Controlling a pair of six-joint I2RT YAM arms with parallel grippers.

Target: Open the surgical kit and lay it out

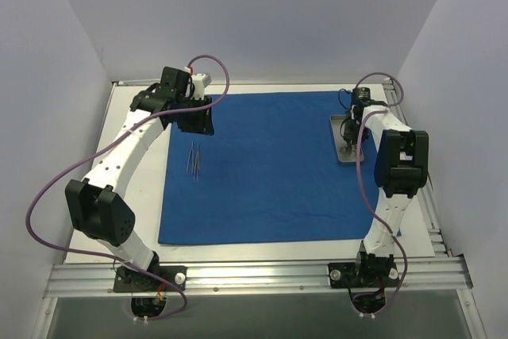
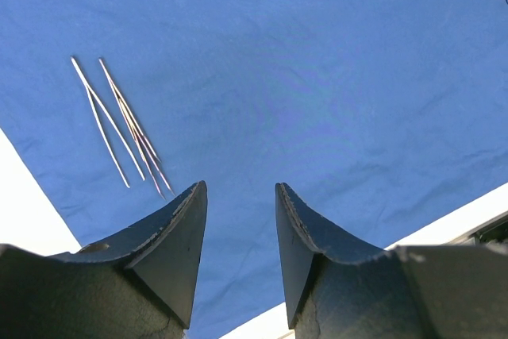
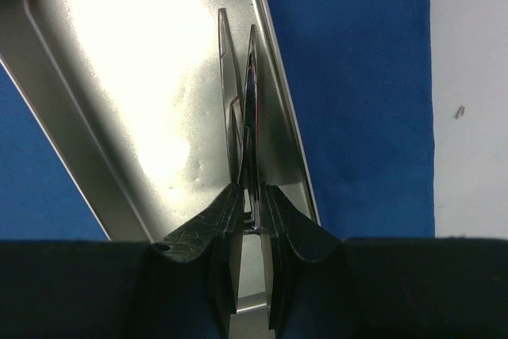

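Observation:
In the right wrist view, slim metal instruments (image 3: 231, 109) lie lengthwise in the metal tray (image 3: 87, 144), near its right wall. My right gripper is low over them, its fingertips close together on either side of the instruments' near end. Whether the fingers grip the metal does not show clearly. Several thin instruments (image 2: 131, 121) rest side by side on the blue cloth (image 2: 317, 77), as the left wrist view shows. My left gripper is open above the cloth, with nothing between its fingers. From above, the right arm partly covers the tray (image 1: 349, 159).
The cloth's broad middle (image 1: 262, 168) is bare between the laid-out instruments and the tray. A white table margin (image 1: 417, 228) borders the cloth. Purple cables (image 1: 99, 152) loop along both arms.

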